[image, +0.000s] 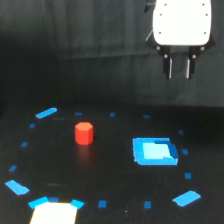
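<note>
My white gripper (178, 63) hangs high at the upper right, well above the dark table, its two dark fingers apart with nothing visible between them. A red block (84, 133) sits on the left half of the table. Right of it lies a blue-bordered square (154, 151) with a pale centre, below and a little left of the gripper.
The black table (110, 182) carries small blue marks and tape strips. A pale object (53, 213) is cut off at the bottom left edge. The middle of the table is clear. A dark curtain forms the back.
</note>
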